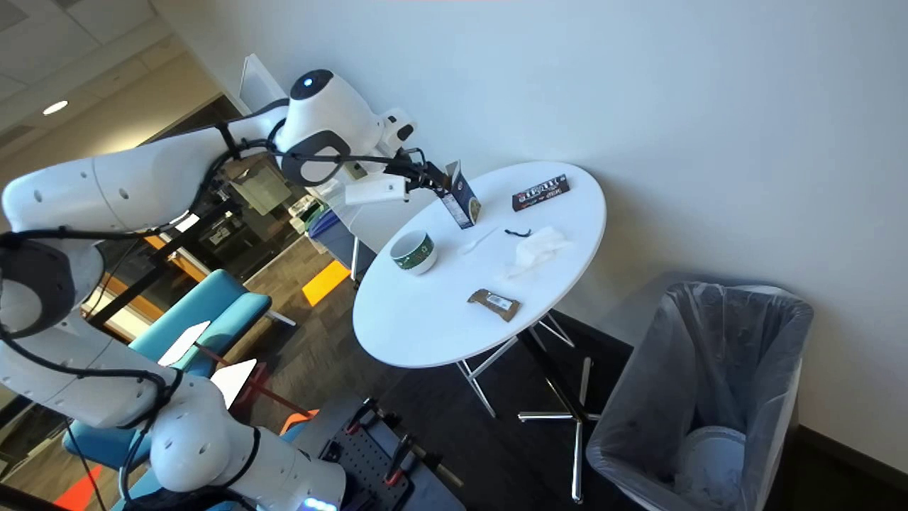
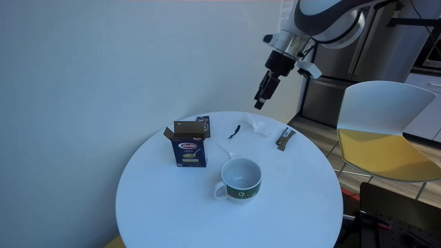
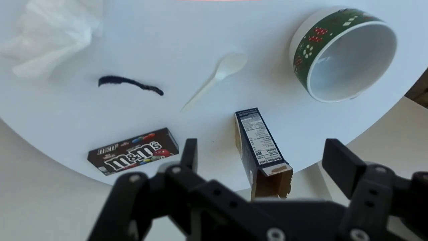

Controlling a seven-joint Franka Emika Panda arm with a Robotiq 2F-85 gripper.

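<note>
My gripper stands open above the table, its two black fingers wide apart and nothing held between them. Below and between them in the wrist view is a dark blue pasta box (image 3: 260, 140), upright with its top flaps open. A white mug with a green patterned band (image 2: 244, 192) stands upright on the table. Between mug and box lies a white plastic spoon (image 3: 230, 65). A brown M&M's box (image 3: 134, 152) lies flat near the table edge, with a short dark strip (image 3: 130, 82) not far from it.
Crumpled white tissue (image 3: 60, 38) and a brown wrapper (image 1: 494, 303) lie on the round white table (image 1: 408, 328). A lined trash bin (image 1: 698, 383) stands on the floor beside the table. A wall runs behind it, and a yellow-seated chair (image 2: 384, 153) is nearby.
</note>
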